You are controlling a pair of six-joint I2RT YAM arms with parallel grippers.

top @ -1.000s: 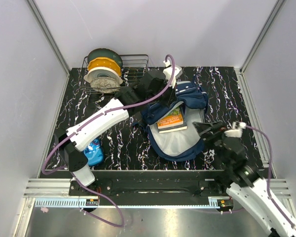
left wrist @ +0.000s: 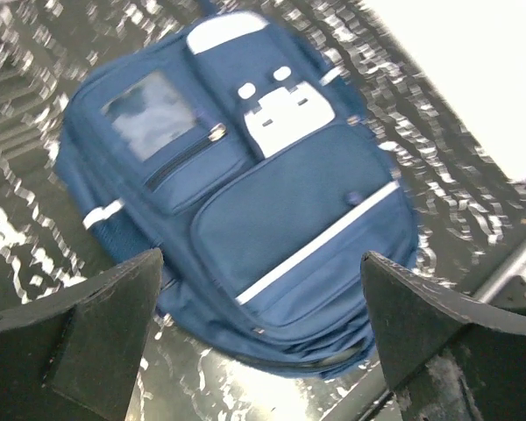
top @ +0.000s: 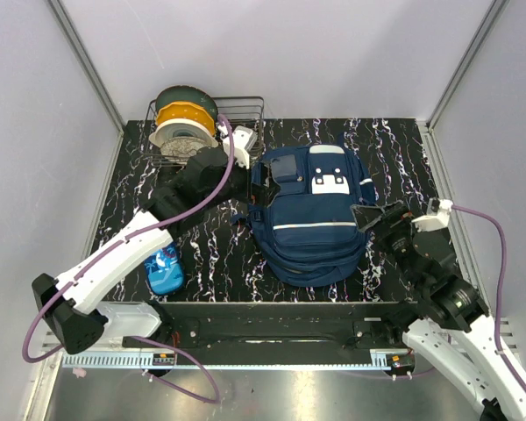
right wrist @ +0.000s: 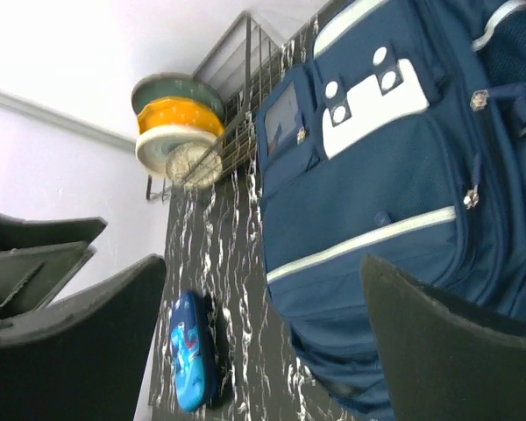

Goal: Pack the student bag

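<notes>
The navy backpack (top: 307,219) lies on the black marble-patterned counter with its front flap down, showing a white face patch and pockets; no books show. My left gripper (top: 261,189) hangs open above its upper left part, nothing between its fingers. My right gripper (top: 368,215) is open over the bag's right side, also empty. A blue pencil case (top: 164,272) with a printed front lies at the left of the counter, also visible in the right wrist view beside the bag (right wrist: 368,193).
A wire rack (top: 241,114) with green, orange and white dishes stands at the back left. Walls border the counter on both sides and behind. Bare counter shows right of the bag and between bag and pencil case.
The bag's flap is now down, covering the orange book and white lining that showed about a second ago. My left gripper has moved leftward off the flap. My right gripper has shifted slightly.
</notes>
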